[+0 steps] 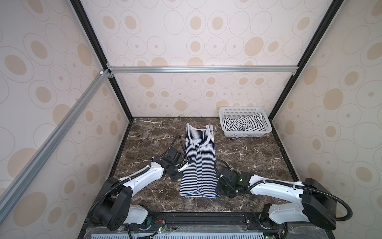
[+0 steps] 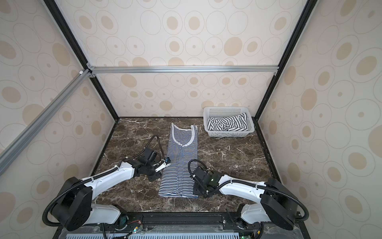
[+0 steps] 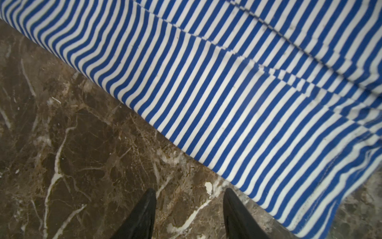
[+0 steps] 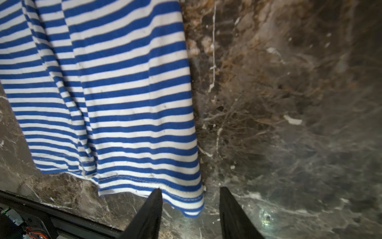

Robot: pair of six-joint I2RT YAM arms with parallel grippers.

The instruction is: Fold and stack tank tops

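Observation:
A blue-and-white striped tank top point(image 1: 197, 169) lies lengthwise on the marble table, its white-trimmed neckline towards the back wall. Both sides are folded inward, and the edges meet near the middle. My left gripper is open over bare table just outside the left edge of the striped cloth point(image 3: 222, 119). Above the lower right hem corner stands my right gripper, also open, with the corner of the hem showing between its fingertips but not gripped. In the top views the arms hide small parts of both side edges.
At the back right, a white basket point(image 1: 245, 133) holds striped cloth point(image 1: 243, 122). Bare marble table point(image 1: 254, 159) lies right of the top and also to its left. A dark frame rail point(image 1: 191, 217) runs along the front edge.

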